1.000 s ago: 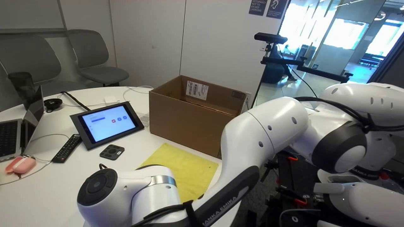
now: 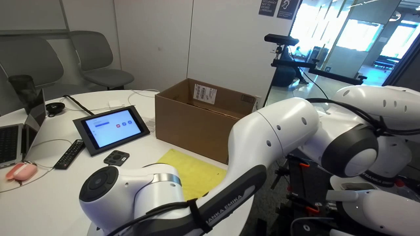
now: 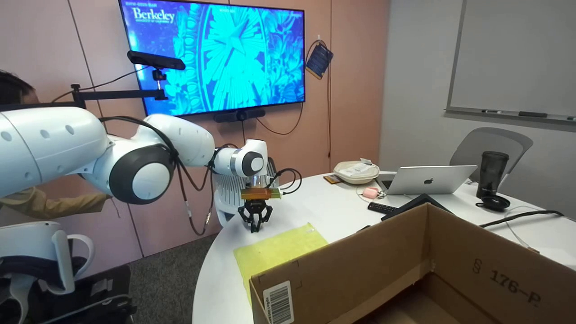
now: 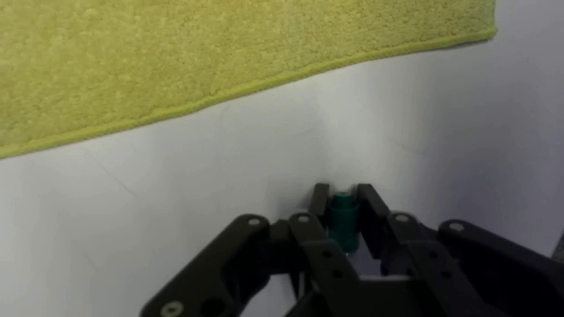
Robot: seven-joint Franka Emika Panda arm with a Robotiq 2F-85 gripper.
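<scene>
Between the black fingertips of my gripper is a small dark green cylinder (image 4: 344, 224), seen in the wrist view; the fingers are shut on it. White tabletop (image 4: 201, 174) lies below. A yellow-green cloth (image 4: 222, 47) is spread flat beside the gripper, its hemmed edge a short way from the fingertips. In exterior view 2 the gripper (image 3: 255, 229) points down, low over the table and just off the cloth's (image 3: 278, 245) far-left corner. Exterior view 1 hides the gripper behind the arm, which covers part of the cloth (image 2: 193, 169).
An open cardboard box (image 2: 193, 126) stands past the cloth. Farther off are a tablet (image 2: 114, 127), a remote (image 2: 70, 154), a small black device (image 2: 116, 157), a pink case (image 2: 22, 171) and a laptop (image 3: 429, 180). The table's rounded edge runs close to the gripper.
In exterior view 1 the arm has shifted slightly, its wrist end rising a little and the elbow link moving slightly left. The box and cloth have stayed in place.
</scene>
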